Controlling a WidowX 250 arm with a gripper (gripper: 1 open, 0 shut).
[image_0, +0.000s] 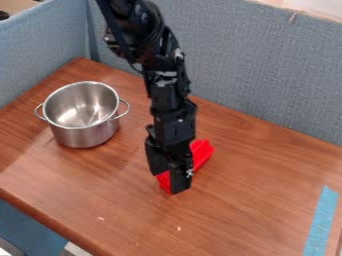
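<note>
My black gripper (174, 170) is lowered onto a red elongated block (201, 154) near the middle of the wooden table (120, 200). Its fingers sit over the block and hide much of it; the block's ends show above right and below left. I cannot tell whether the fingers are closed on it. A steel pot (82, 117) with two handles stands to the left of the gripper.
Padded grey-blue walls (261, 70) border the table at the back and left. A light-blue strip (319, 220) lies at the right edge. The front and right of the table are largely clear.
</note>
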